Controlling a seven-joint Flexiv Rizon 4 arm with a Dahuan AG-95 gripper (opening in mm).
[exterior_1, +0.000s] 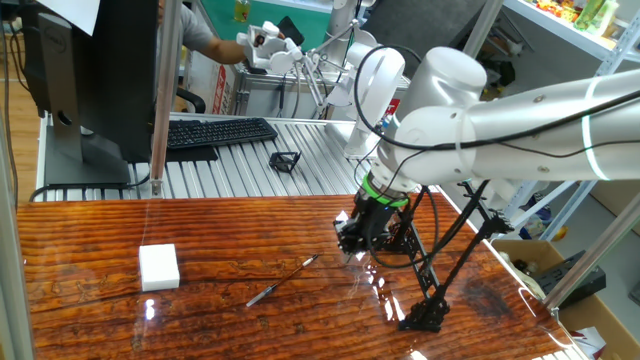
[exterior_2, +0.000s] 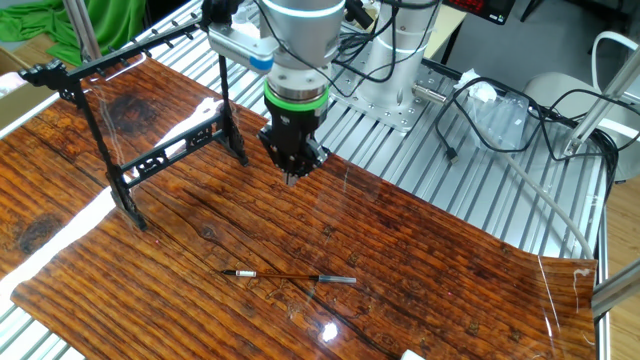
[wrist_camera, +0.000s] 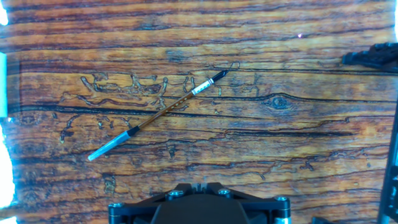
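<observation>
A thin brush (exterior_1: 283, 280) with a brown handle lies flat on the wooden tabletop. In the wrist view the brush (wrist_camera: 163, 112) runs diagonally, its dark tip at upper right and a pale grey end at lower left. My gripper (exterior_1: 349, 250) hangs above the table, to the right of the brush and apart from it in exterior view 1. From the other side, the gripper (exterior_2: 291, 178) points down behind the brush (exterior_2: 290, 276). At the bottom edge of the wrist view, the gripper has its fingertips close together, with nothing seen between them.
A black rack (exterior_2: 100, 145) with a notched top bar stands near the gripper. At the table's other side sits a white block (exterior_1: 159, 267). Behind the wood lie a keyboard (exterior_1: 222, 131) and a small black frame (exterior_1: 284, 161). Bare wood surrounds the brush.
</observation>
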